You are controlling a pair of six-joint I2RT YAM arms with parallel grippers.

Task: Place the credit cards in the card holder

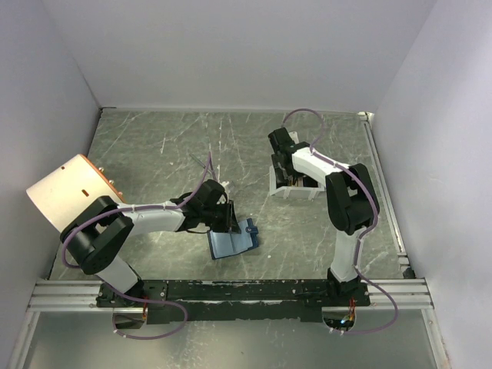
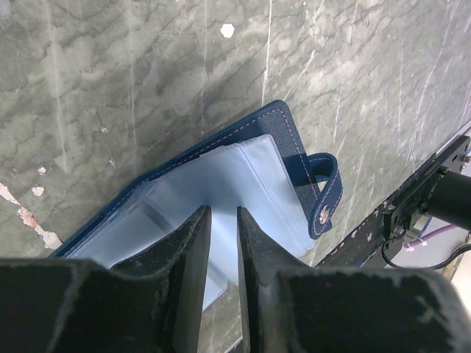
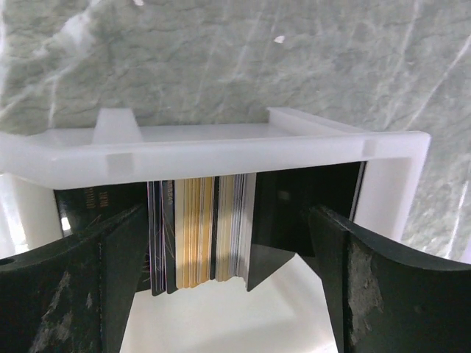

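The open card holder [image 1: 225,246], navy with pale translucent sleeves, lies on the table under my left gripper [image 1: 233,230]. In the left wrist view, that gripper is part open above the sleeves [image 2: 235,184], with a narrow gap and nothing visible between its fingertips. Several cards [image 3: 206,228] stand on edge in a row inside a white rack [image 3: 221,162] at the right. My right gripper is open, one finger on each side of the row of cards, holding none that I can see. The top view shows the rack [image 1: 277,191] partly covered by the right arm.
A large cream-coloured object with an orange edge sits at the far left. Bare table lies between the holder and the rack, and behind both. A strap with a snap [image 2: 326,202] sticks out from the holder's edge.
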